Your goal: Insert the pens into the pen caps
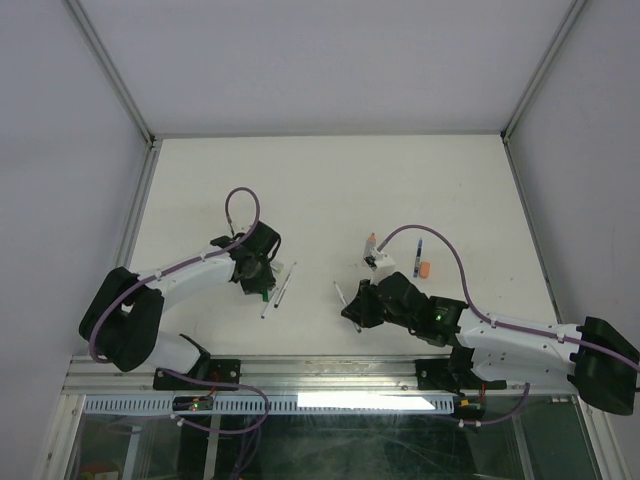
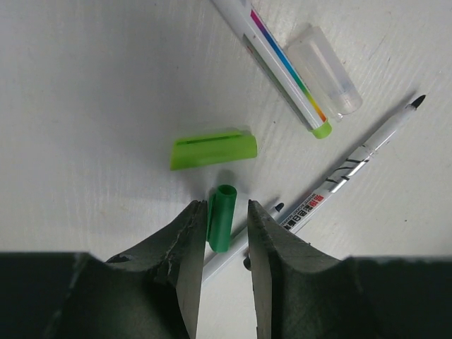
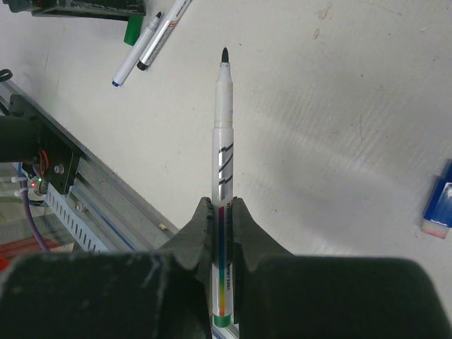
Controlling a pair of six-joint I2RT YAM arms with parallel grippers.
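My right gripper (image 1: 362, 305) is shut on a white pen (image 3: 223, 162) with a black tip and green end, pointing up in the right wrist view. My left gripper hangs low over a dark green cap (image 2: 223, 219), which shows between and beyond its fingertips; I cannot tell whether they touch it. A light green cap (image 2: 212, 150) lies just above that. White markers (image 2: 339, 176) lie to the right, and a rainbow-striped pen (image 2: 275, 63) lies beside a clear cap (image 2: 325, 67).
A blue item (image 3: 441, 201), an orange cap (image 1: 425, 270) and further pens lie right of centre. The back of the table is clear.
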